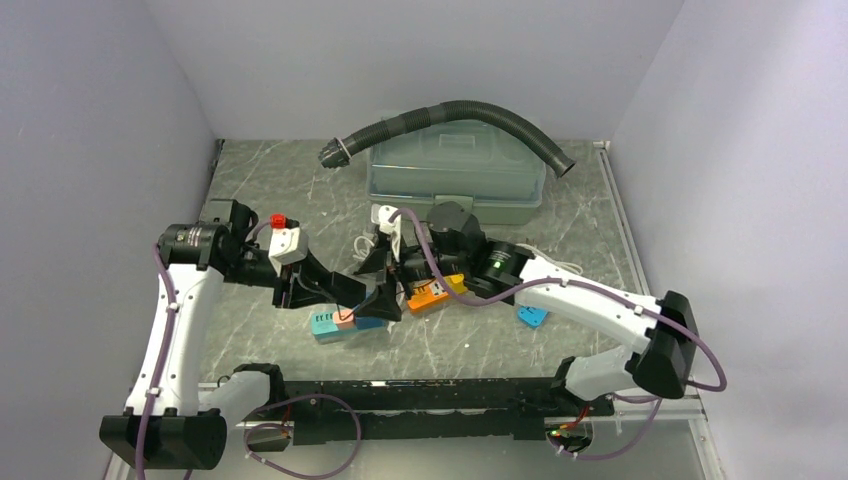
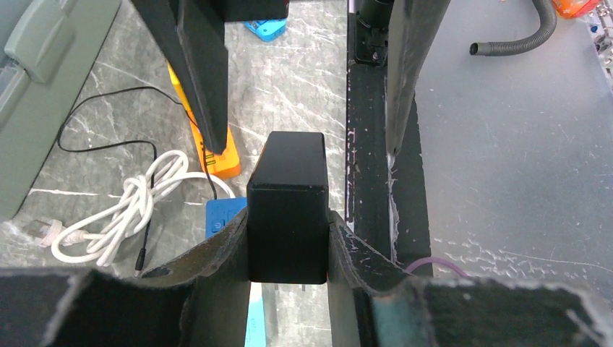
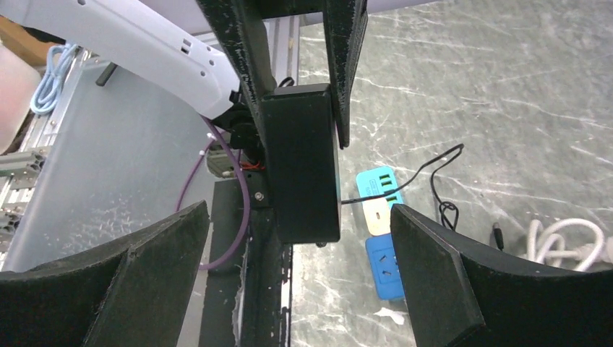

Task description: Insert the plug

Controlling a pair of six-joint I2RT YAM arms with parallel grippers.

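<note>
A black box-shaped plug (image 2: 288, 217) is held by my left gripper (image 1: 345, 290), shut on its sides. The right wrist view shows the plug (image 3: 302, 166) upright between the left fingers. Facing it from the right, my right gripper is wide open, its fingers (image 3: 452, 278) apart from the plug on both sides. A thin black cable (image 3: 405, 186) trails from the plug. Below lies a power strip with teal, pink and blue sections; its teal end (image 1: 328, 324) shows in the top view. The plug's underside is mostly hidden.
An orange strip (image 1: 428, 299) lies right of the teal one, and a small blue block (image 1: 532, 316) sits farther right. Coiled white cord (image 2: 137, 202) lies nearby. At the back stands a green-grey box (image 1: 455, 195) with a black hose (image 1: 470, 108) across it.
</note>
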